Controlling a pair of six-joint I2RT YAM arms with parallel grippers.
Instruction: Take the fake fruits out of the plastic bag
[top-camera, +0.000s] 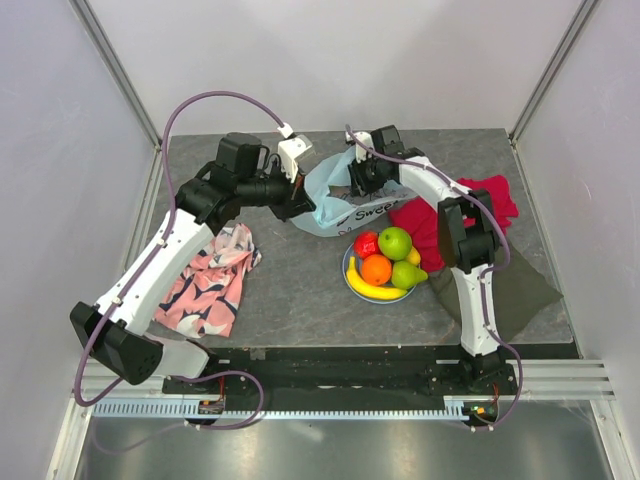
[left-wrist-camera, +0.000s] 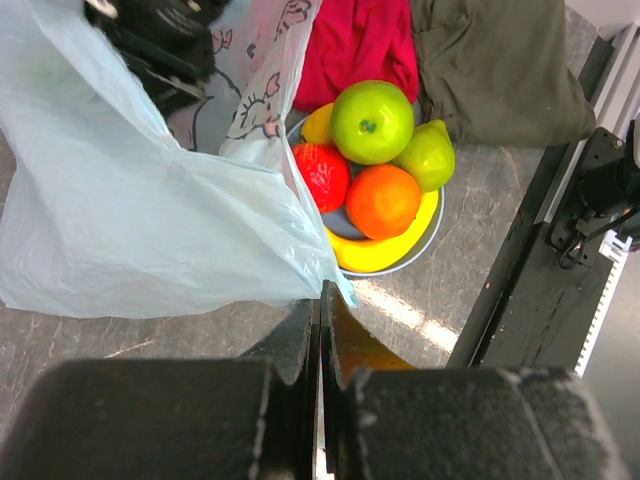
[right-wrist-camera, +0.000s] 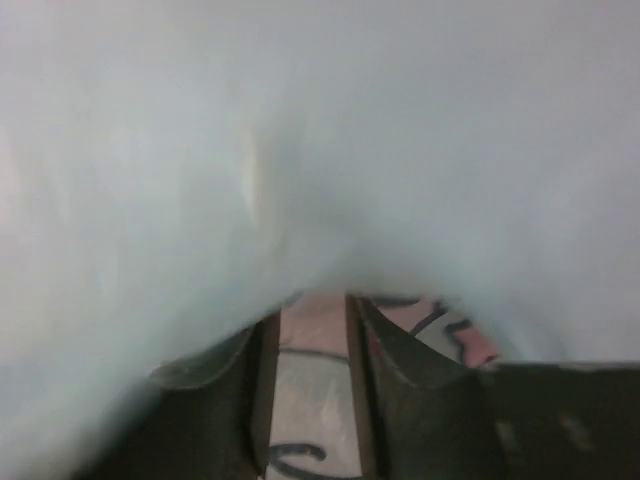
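Observation:
The pale blue plastic bag (top-camera: 334, 200) lies crumpled at the back middle, printed on its side. My left gripper is shut at its near corner, film at the fingertips. My right gripper (top-camera: 361, 182) is inside the bag's opening, fingers apart; its wrist view (right-wrist-camera: 312, 325) is blurred, mostly pale plastic with a printed patch. A plate (left-wrist-camera: 430, 232) beside the bag holds a red apple (top-camera: 365, 245), green apple (top-camera: 395, 243), orange (top-camera: 376, 268), pear (top-camera: 410, 276) and bananas (top-camera: 378, 291). I cannot tell whether any fruit is left inside the bag.
A red cloth (top-camera: 490, 195) and an olive cloth (top-camera: 525, 300) lie at the right. A pink patterned cloth (top-camera: 205, 285) lies at the left. Grey tabletop is clear between the pink cloth and the plate.

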